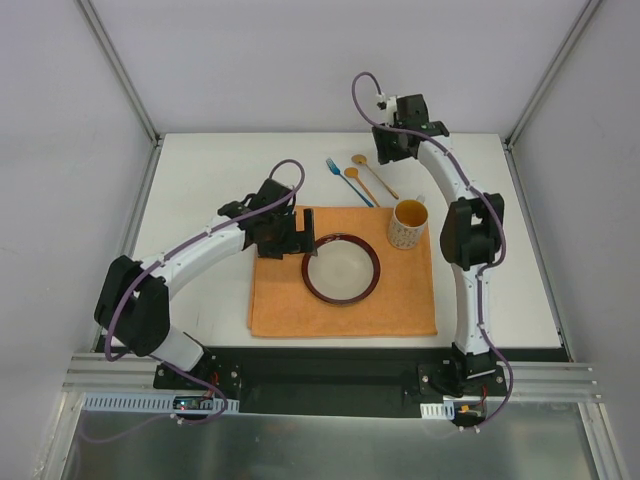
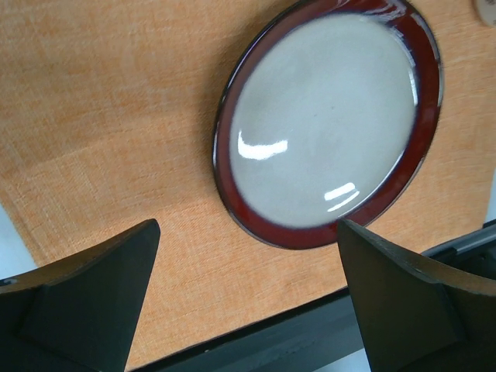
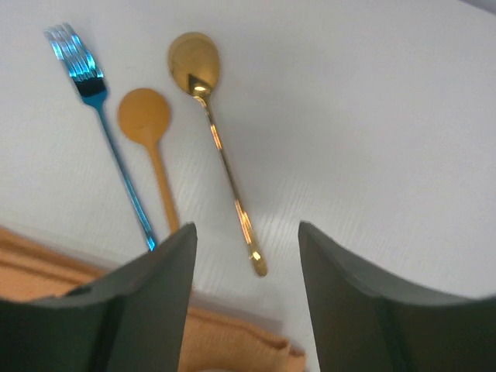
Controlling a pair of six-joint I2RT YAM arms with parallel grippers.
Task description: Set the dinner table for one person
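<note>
A plate [image 1: 341,270] with a dark red rim lies on the orange placemat [image 1: 300,322]. My left gripper is open above the mat at the plate's left edge, with nothing held. Behind the mat, a blue fork [image 1: 350,184], a wooden spoon [image 3: 145,116] and a gold spoon [image 3: 225,159] lie side by side on the white table. My right gripper hangs over the table beside the gold spoon's handle end, its fingers apart and empty. A spotted mug [image 1: 405,232], orange inside, stands on the mat's back right corner.
White table [image 1: 210,170] is clear at the back left and along the right side. A dark gap [image 1: 320,375] runs along the table's front edge. The right forearm passes close to the mug's right side.
</note>
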